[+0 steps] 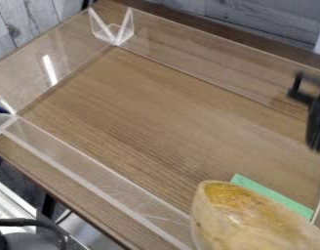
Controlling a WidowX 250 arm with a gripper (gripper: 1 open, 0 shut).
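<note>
My gripper (pixel 312 112) is a dark, blurred shape at the right edge of the camera view, partly out of frame, above the wooden table; whether its fingers are apart or together is unclear. In the bottom right lies a large pale orange, rounded object (pixel 252 220), with a flat green piece (pixel 272 187) beside it on the wood.
The wooden table (pixel 149 107) is largely bare, with clear plastic strips along its sides. A clear angular plastic piece (pixel 112 29) stands at the back left. Dark cables (pixel 30 225) show off the table at bottom left.
</note>
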